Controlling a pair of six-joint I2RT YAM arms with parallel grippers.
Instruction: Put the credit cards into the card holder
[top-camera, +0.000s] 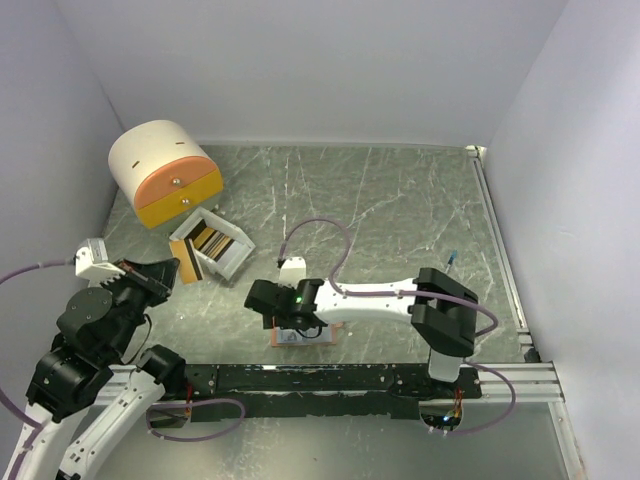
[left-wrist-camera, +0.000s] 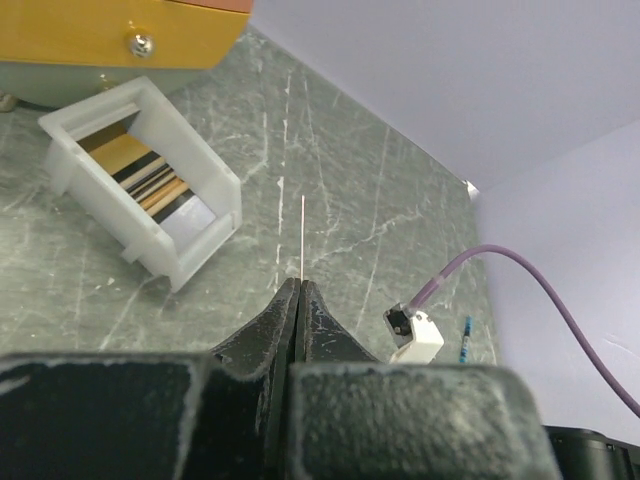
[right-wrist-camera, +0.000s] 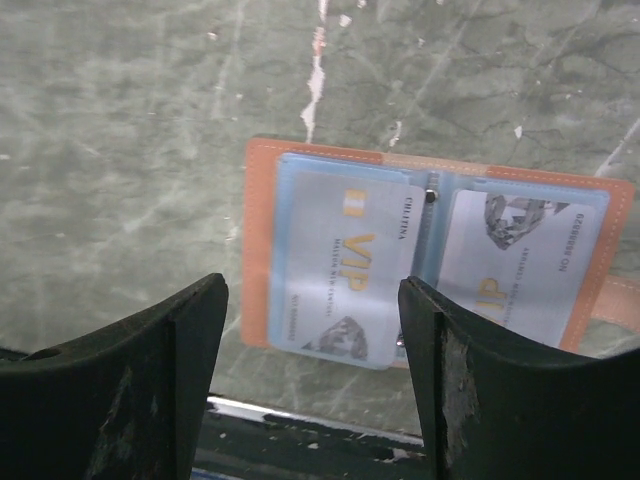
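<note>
My left gripper is shut on a yellow card with a dark stripe, seen edge-on as a thin upright line in the left wrist view. At the front middle, my right gripper hangs open over the card holder, an open folder with blue sleeves that show VIP cards. Nothing is between its fingers. More cards fill part of a white box at the left.
A white, orange and yellow drawer unit stands behind the box. A blue pen lies at the right. The back middle of the grey table is clear. Walls enclose the sides and back.
</note>
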